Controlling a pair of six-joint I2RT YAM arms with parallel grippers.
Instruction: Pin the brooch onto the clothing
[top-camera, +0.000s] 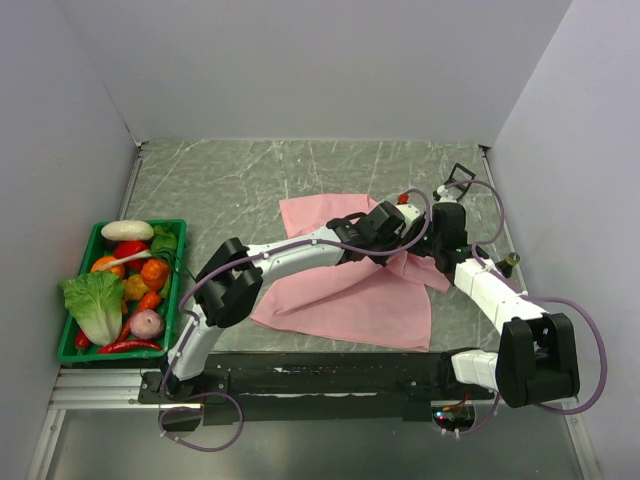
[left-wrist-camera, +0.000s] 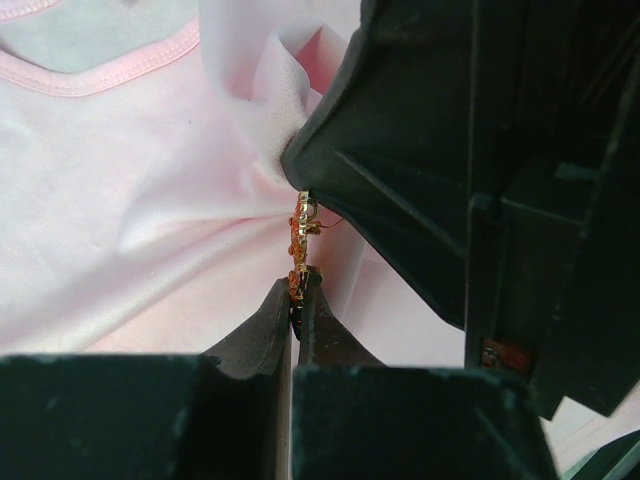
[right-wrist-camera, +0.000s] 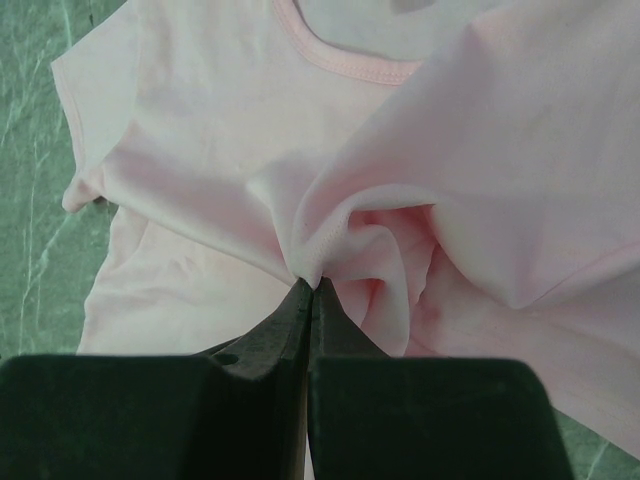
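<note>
The pink clothing (top-camera: 350, 320) lies spread on the table, bunched up under the two arms. In the left wrist view, an orange and gold brooch (left-wrist-camera: 299, 245) stands edge-on, its lower end clamped by my left gripper, which is shut on it. A thin pin sticks out from the brooch toward the cloth; whether it pierces the fabric cannot be made out. My right gripper is shut on a raised fold of the clothing (right-wrist-camera: 320, 235). Its dark fingers (left-wrist-camera: 390, 170) reach in close beside the brooch's upper end. From above, the arms hide the brooch.
On the left stands a green basket (top-camera: 176, 275) full of vegetables. A black wire stand (top-camera: 460, 178) and a small dark bottle (top-camera: 508, 265) sit near the right edge. Bare marble table (top-camera: 230, 175) shows at the back left.
</note>
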